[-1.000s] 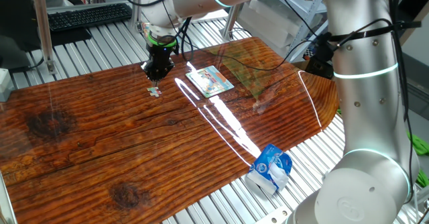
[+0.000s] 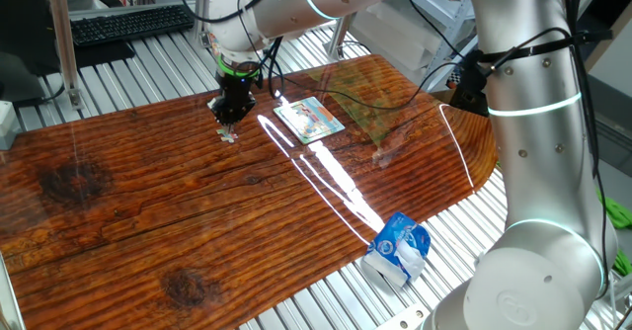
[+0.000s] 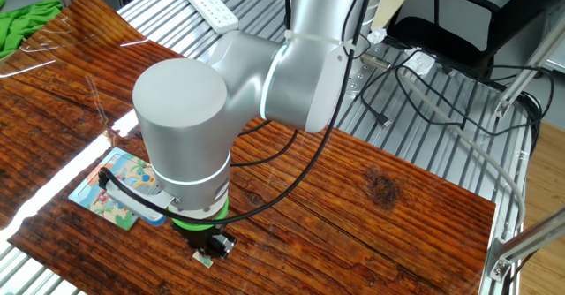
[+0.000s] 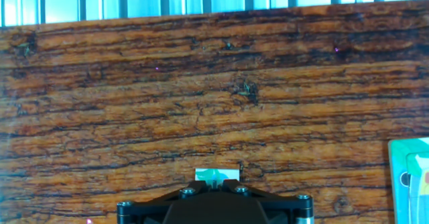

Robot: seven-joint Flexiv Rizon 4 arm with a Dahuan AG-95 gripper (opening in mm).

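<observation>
A small puzzle piece (image 2: 227, 136), white and green, lies on the brown wooden board. My gripper (image 2: 226, 124) points down right over it, its tips at or just above the piece. In exterior view 2 the piece (image 3: 202, 259) shows beside the black gripper (image 3: 214, 247). The wrist view has the gripper at the bottom edge, its narrow tips close together and covering the near part of the piece (image 4: 217, 174). Whether they grip it cannot be made out. To one side lies a colourful flat puzzle (image 2: 318, 121), also partly in the wrist view (image 4: 410, 177).
A blue and white tissue pack (image 2: 399, 249) lies at the edge of the wooden board (image 2: 128, 221). Black cables (image 2: 395, 103) hang around the arm. A keyboard (image 2: 135, 26) sits behind. Much of the board is bare, with bright glare near the puzzle.
My gripper has come down slightly onto the piece's spot, so its tips now overlap the piece more. The piece and the flat puzzle appear unmoved.
</observation>
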